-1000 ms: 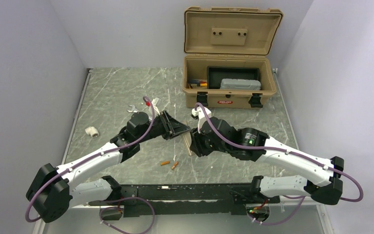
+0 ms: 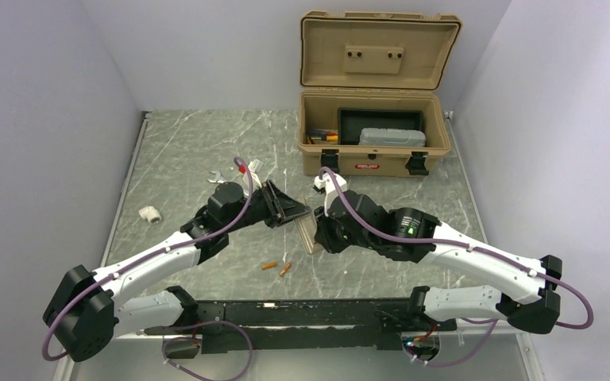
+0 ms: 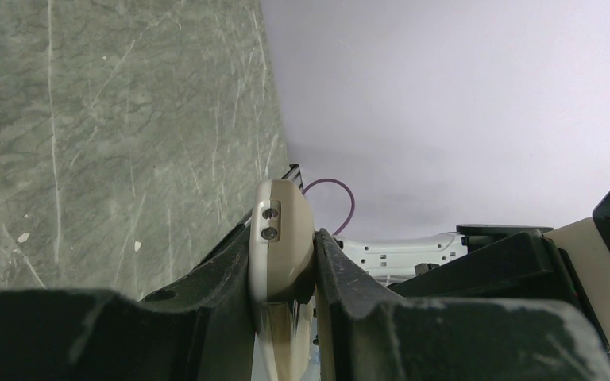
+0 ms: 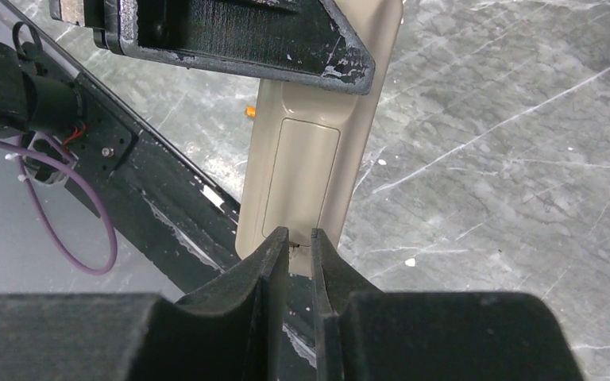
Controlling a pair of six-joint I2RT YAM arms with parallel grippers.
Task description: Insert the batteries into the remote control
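Observation:
The beige remote control (image 2: 306,232) hangs above the table between my two grippers. My left gripper is shut on its end, which shows two small screws or studs. In the right wrist view the remote's back (image 4: 298,175) faces me, with the battery cover closed on it. The fingertips of my right gripper are at the cover's lower edge, a small dark notch between them. Two orange batteries (image 2: 269,264) lie on the table below, toward its front.
An open tan toolbox (image 2: 373,161) stands at the back right. A wrench (image 2: 216,178) and a white fitting (image 2: 149,214) lie on the left of the marble table. The front right is clear.
My right gripper has shifted very slightly to the right and down, and a little more of the remote shows in the top view. The left arm looks unmoved.

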